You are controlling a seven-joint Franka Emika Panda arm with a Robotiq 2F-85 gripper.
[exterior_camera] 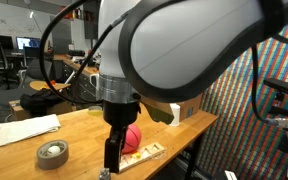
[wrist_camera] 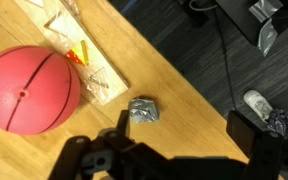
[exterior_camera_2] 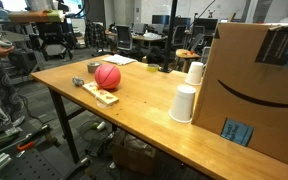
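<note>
A small crumpled silver object (wrist_camera: 143, 110) lies on the wooden table near its edge; only a bit of it shows at the bottom of exterior view 1. My gripper is open above the table, its fingers wide apart with nothing held. In the wrist view the silver object appears between the fingers, closer to the left one. A red ball (wrist_camera: 29, 90) sits to the left, beside a pale wooden strip (wrist_camera: 92, 62) with a yellow-orange bit on it. From exterior view 1, the gripper (exterior_camera: 114, 148) partly covers the ball (exterior_camera: 133, 138).
A grey tape roll (exterior_camera: 52, 154) and a folded white cloth (exterior_camera: 27, 130) are on the table. White cups (exterior_camera_2: 183, 102) and a large cardboard box (exterior_camera_2: 252, 85) stand at its other end. Past the table edge is dark floor (wrist_camera: 189, 55).
</note>
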